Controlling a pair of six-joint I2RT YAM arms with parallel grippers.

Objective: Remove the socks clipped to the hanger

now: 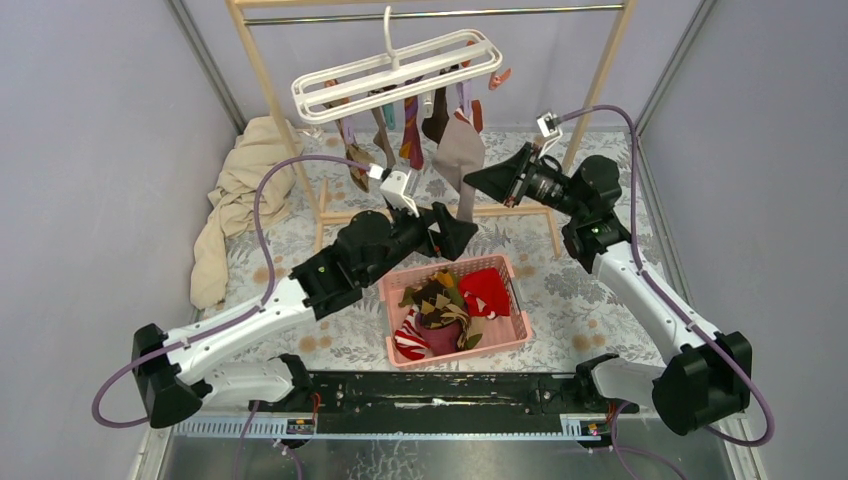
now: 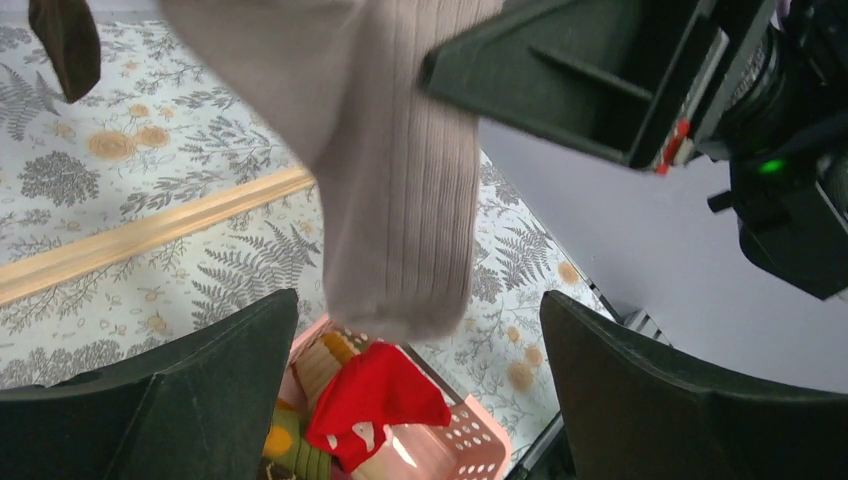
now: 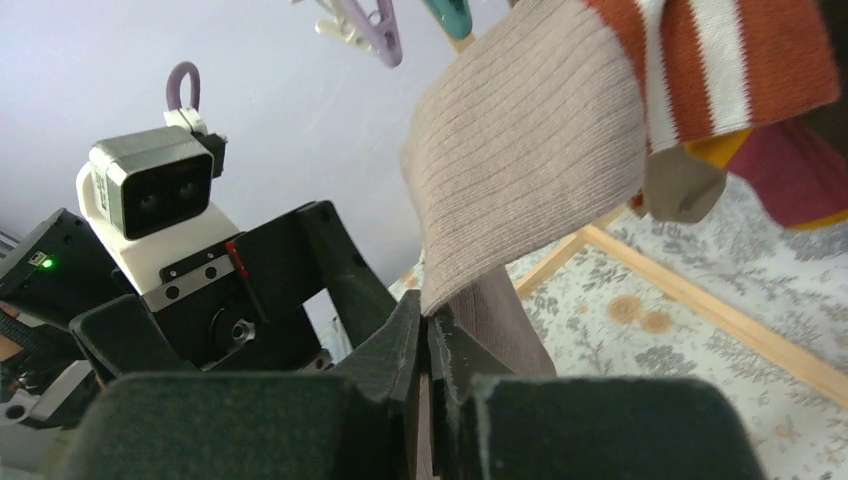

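Observation:
My right gripper (image 1: 474, 180) is shut on a beige sock (image 1: 458, 150), which hangs below the white clip hanger (image 1: 340, 92) and fills much of the right wrist view. Just below it, my left gripper (image 1: 450, 232) stands open, its fingers either side of the sock's lower end in the left wrist view (image 2: 396, 290), though whether they touch it I cannot tell. Several other socks hang from the hanger, among them a striped one (image 3: 740, 70) behind the beige sock.
A pink basket (image 1: 515, 335) holding socks lies on the floor below. The wooden rack (image 1: 606, 55) stands behind, with a cream cloth (image 1: 240, 200) heaped at the left.

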